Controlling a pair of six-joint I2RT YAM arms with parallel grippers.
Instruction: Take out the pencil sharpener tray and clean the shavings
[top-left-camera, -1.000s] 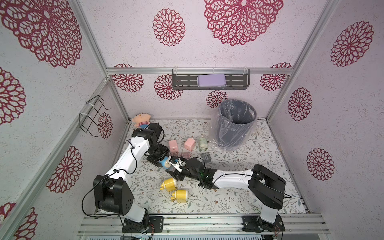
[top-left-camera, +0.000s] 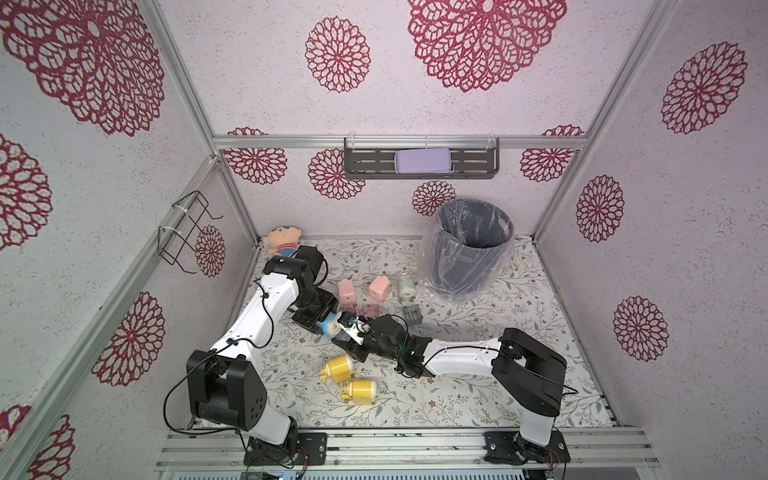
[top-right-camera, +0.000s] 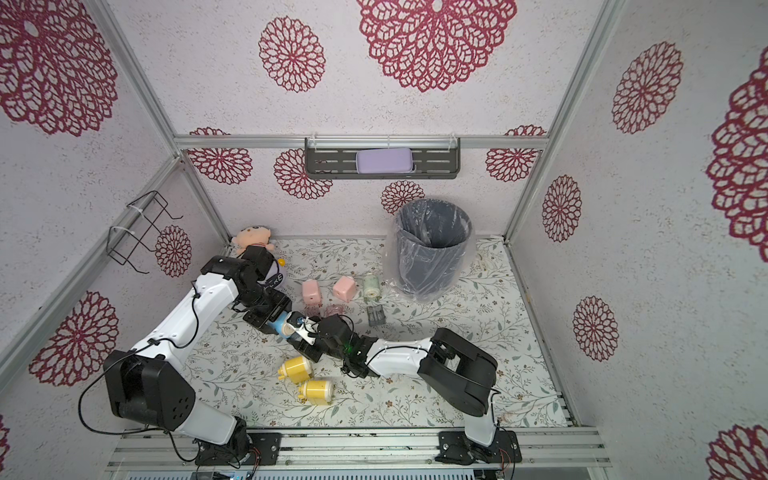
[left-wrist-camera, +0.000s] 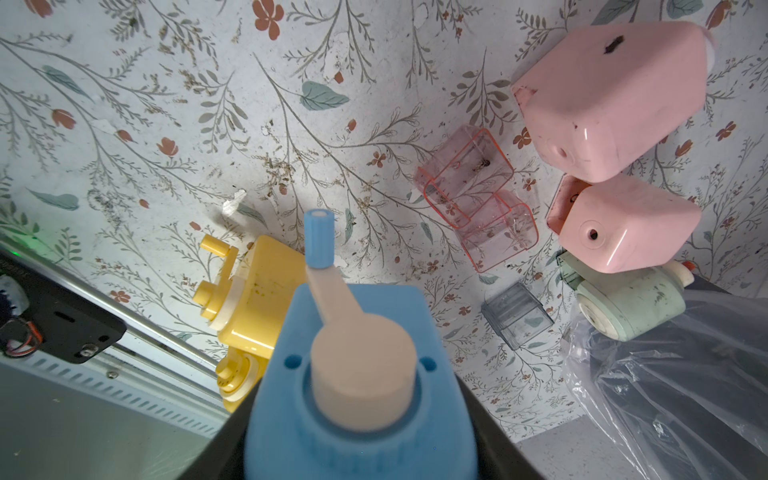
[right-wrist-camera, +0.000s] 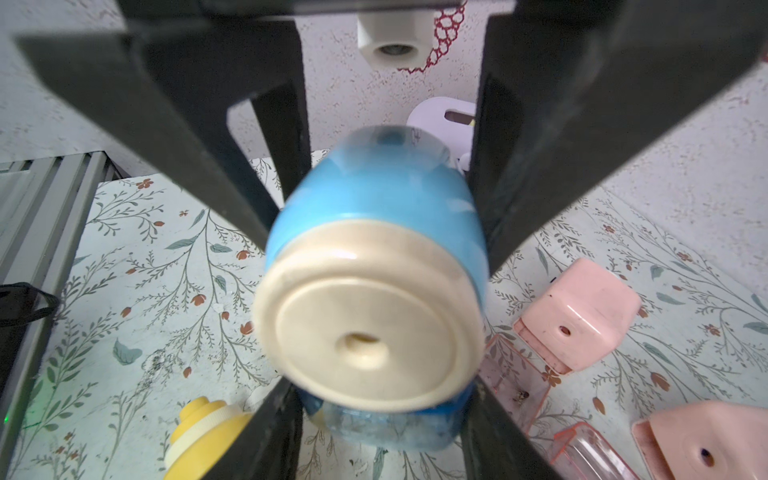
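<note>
A blue pencil sharpener (top-left-camera: 328, 323) is held above the table at left centre, with my left gripper (top-left-camera: 323, 319) shut on its body. Its crank handle (left-wrist-camera: 334, 292) faces the left wrist camera. In the right wrist view, the cream front (right-wrist-camera: 360, 340) with its pencil hole points at me, and the translucent blue tray (right-wrist-camera: 384, 424) shows beneath. My right gripper is part open, one black finger (right-wrist-camera: 276, 436) on each side of the tray; whether they touch it I cannot tell. The tray appears to be in the sharpener.
Two yellow sharpeners (top-left-camera: 360, 391) lie nearer the front edge. Pink sharpeners (top-left-camera: 380, 288), a green one (top-left-camera: 406, 286), clear pink trays (left-wrist-camera: 472, 196) and a grey tray (left-wrist-camera: 516, 314) lie behind. A bag-lined bin (top-left-camera: 468, 248) stands at the back right. Free table lies to the right.
The right arm's elbow has shifted slightly left, with its gripper staying at the sharpener. The left arm and the sharpener look unmoved.
</note>
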